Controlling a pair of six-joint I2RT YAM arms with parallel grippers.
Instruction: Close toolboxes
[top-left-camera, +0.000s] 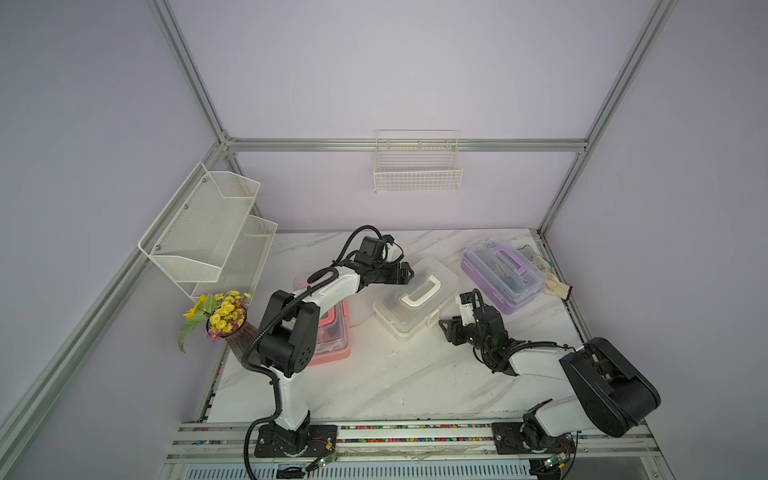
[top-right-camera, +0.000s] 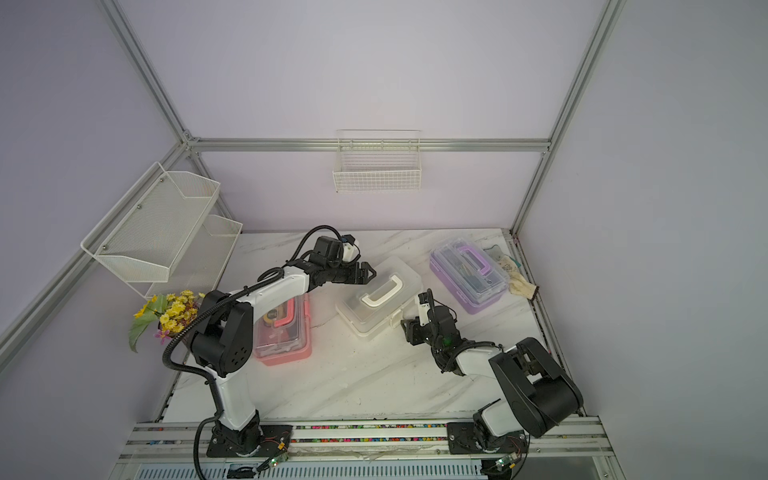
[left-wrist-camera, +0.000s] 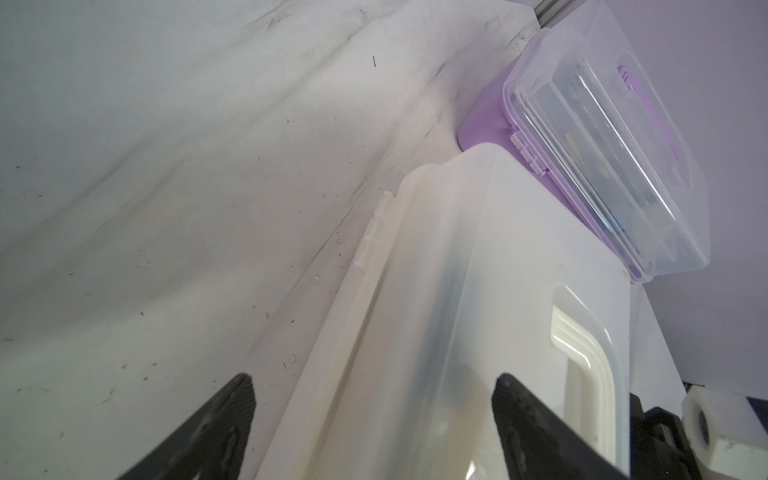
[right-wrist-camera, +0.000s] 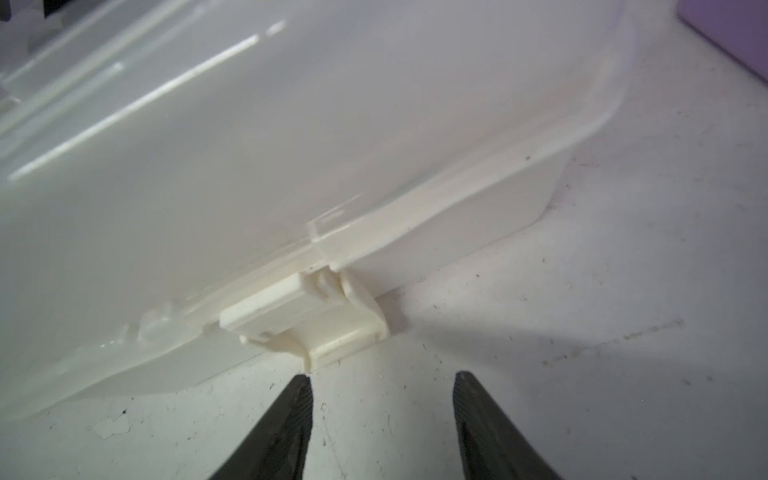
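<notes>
A translucent white toolbox (top-left-camera: 412, 308) with lid down and white handle sits in the middle of the table. My left gripper, open and empty, hangs over its back-left long side. My right gripper, open and empty, is low at its front-right side, facing a white latch (right-wrist-camera: 312, 316) that sticks out from the body below the lid rim. A purple toolbox (top-left-camera: 502, 272) lies at the back right, lid down. A pink toolbox (top-right-camera: 281, 336) at the left is partly hidden behind my left arm.
Gloves (top-left-camera: 552, 281) lie beside the purple toolbox. A flower pot (top-left-camera: 228, 316) stands at the left edge below a white wall rack (top-left-camera: 204, 224). A wire basket (top-left-camera: 417, 172) hangs on the back wall. The front middle of the table is clear.
</notes>
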